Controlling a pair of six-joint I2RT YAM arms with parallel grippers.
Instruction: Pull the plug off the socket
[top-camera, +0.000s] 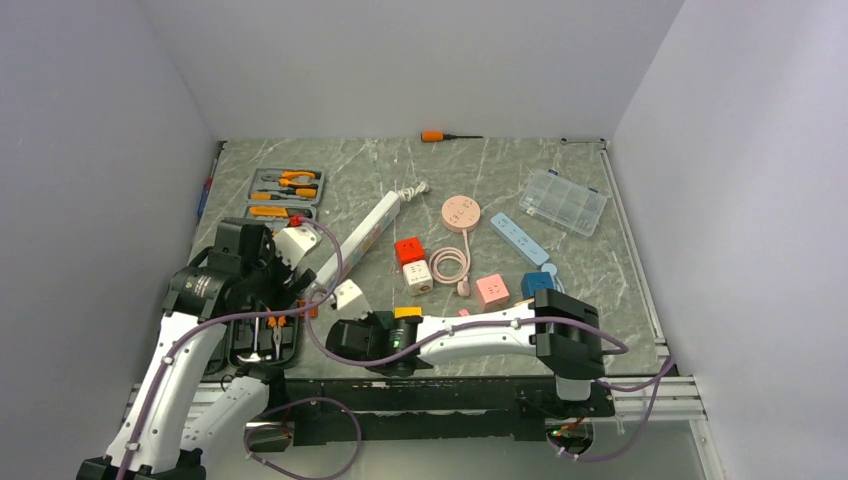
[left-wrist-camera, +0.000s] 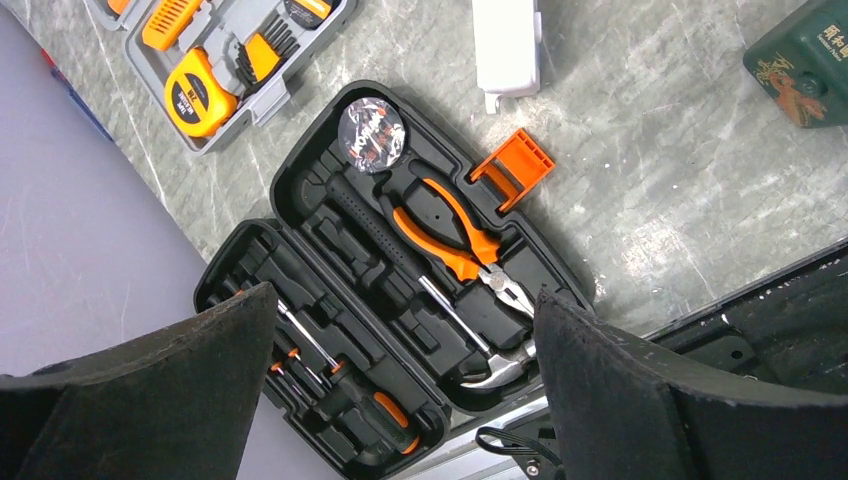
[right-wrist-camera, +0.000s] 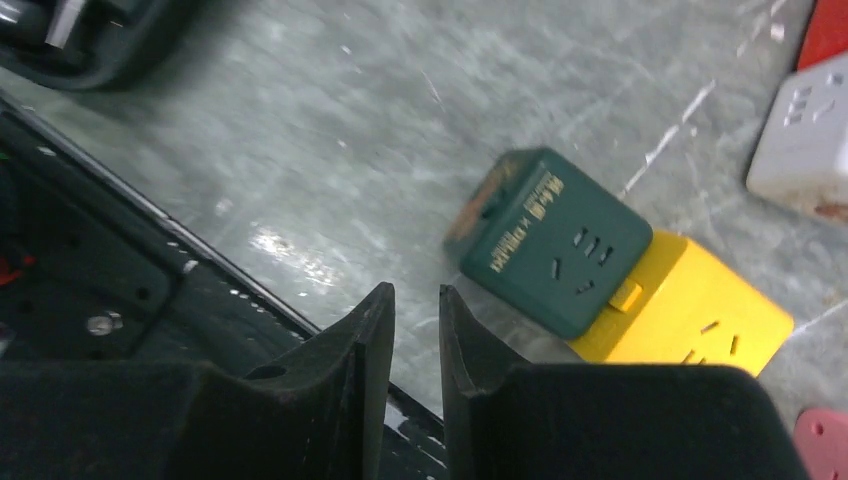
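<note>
A dark green socket block (right-wrist-camera: 560, 245) lies on the table with a yellow socket block (right-wrist-camera: 690, 305) against its side. A small yellow piece shows at their join. From above, the yellow block (top-camera: 407, 312) is partly hidden by my right arm. My right gripper hangs over the table, left of the green block and apart from it. Its fingers are parted by a narrow gap, with only table and edge showing between. Over the black tool case, my left gripper is wide open and empty; the green block (left-wrist-camera: 808, 72) shows at that view's right edge.
The open black tool case (left-wrist-camera: 400, 230) holds pliers and a hammer. A long white power strip (top-camera: 360, 235) lies behind. Red (top-camera: 408, 250), white (top-camera: 418, 277) and pink (top-camera: 492, 291) blocks stand nearby. Dark rails (top-camera: 420, 395) run along the front edge.
</note>
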